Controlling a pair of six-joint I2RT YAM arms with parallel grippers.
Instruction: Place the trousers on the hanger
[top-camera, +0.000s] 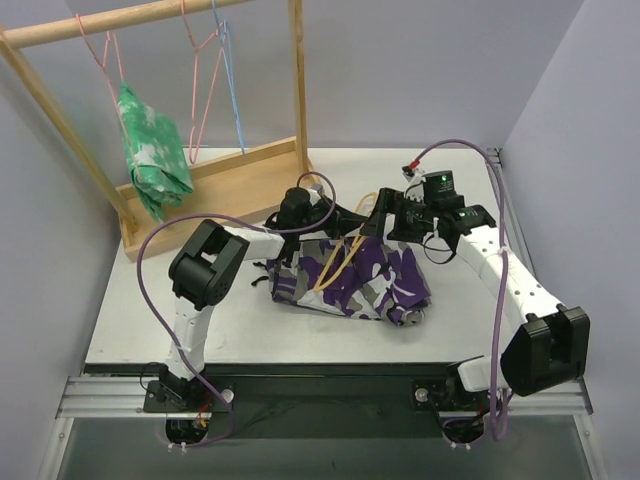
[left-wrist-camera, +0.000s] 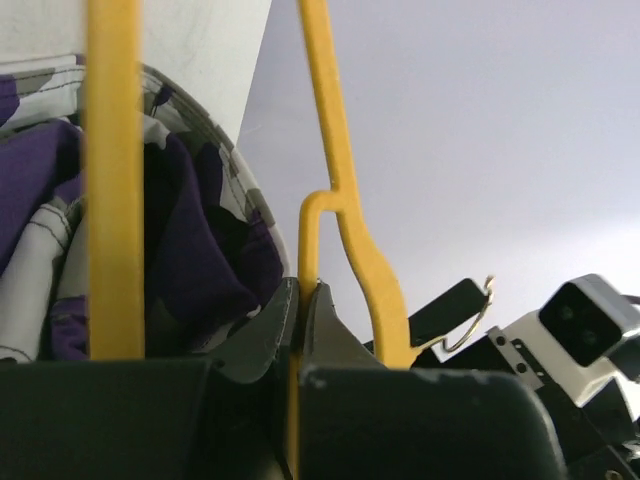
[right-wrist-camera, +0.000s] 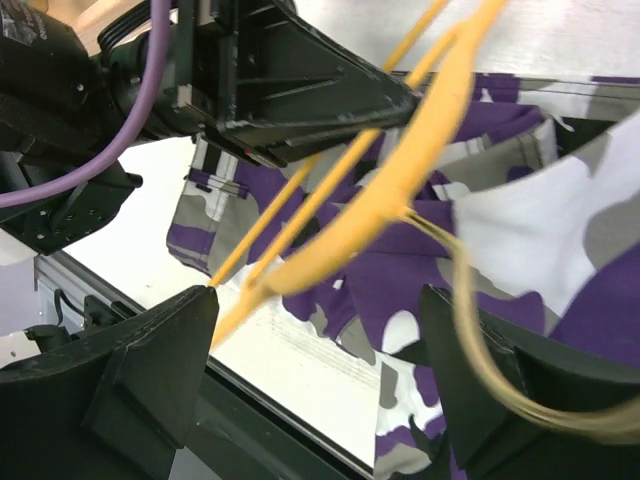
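Purple, white and grey camouflage trousers (top-camera: 400, 285) lie spread on the table. Above them a yellow hanger (top-camera: 349, 262) slants down to the left in the top view. My left gripper is shut on a yellow bar of the hanger, near its hooked shoulder. In the right wrist view the hanger (right-wrist-camera: 400, 180) crosses close in front of the right gripper, whose fingers stand wide apart. One end of it comes near the finger (right-wrist-camera: 185, 330) on that view's left; whether they touch is unclear. The hanger's metal hook (right-wrist-camera: 465, 320) is blurred.
A wooden rack (top-camera: 220, 185) stands at the back left. Pink and blue hangers hang from its rail, one bearing a green patterned cloth (top-camera: 155, 150). Both arms are close together over the trousers. The table's front left (top-camera: 260, 335) is free.
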